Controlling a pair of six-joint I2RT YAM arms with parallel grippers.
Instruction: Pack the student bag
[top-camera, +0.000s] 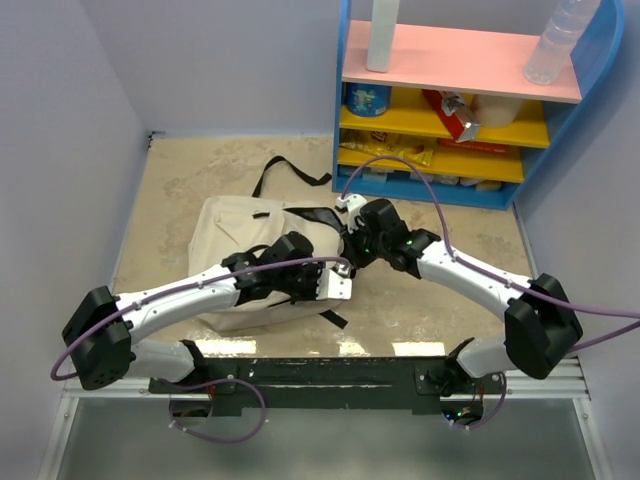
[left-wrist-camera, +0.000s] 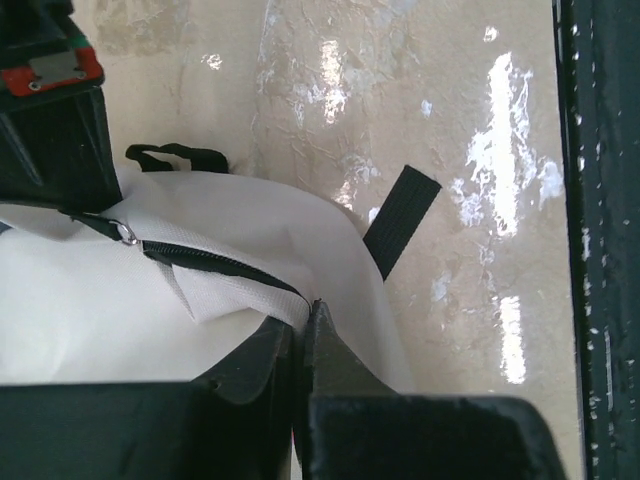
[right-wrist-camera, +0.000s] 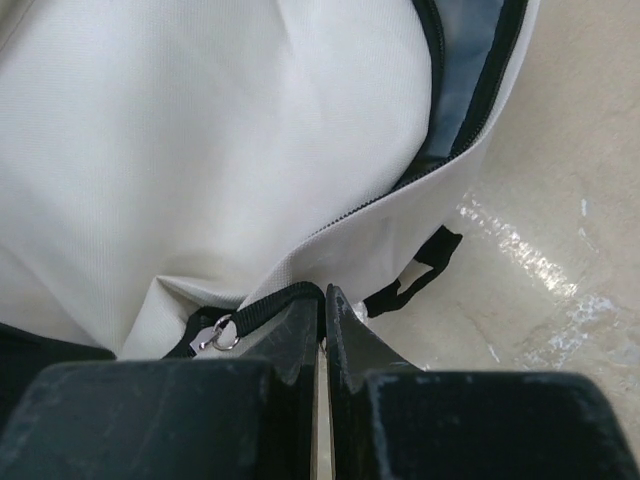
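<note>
The white bag (top-camera: 225, 225) lies on the floor mat, dark zipper open along an edge in the right wrist view, showing grey lining (right-wrist-camera: 462, 50). My left gripper is shut on the bag's fabric at the zipper end. My right gripper is shut at a black zipper-pull strap (right-wrist-camera: 275, 305) with a metal ring; whether the strap is between its fingertips is hard to tell. Both grippers are close together at the bag's right part.
A blue shelf unit with pink (top-camera: 460, 60) and yellow (top-camera: 400, 110) shelves holds packets, bottles and containers at the back right. Bare mat lies right and left of the bag; walls bound both sides.
</note>
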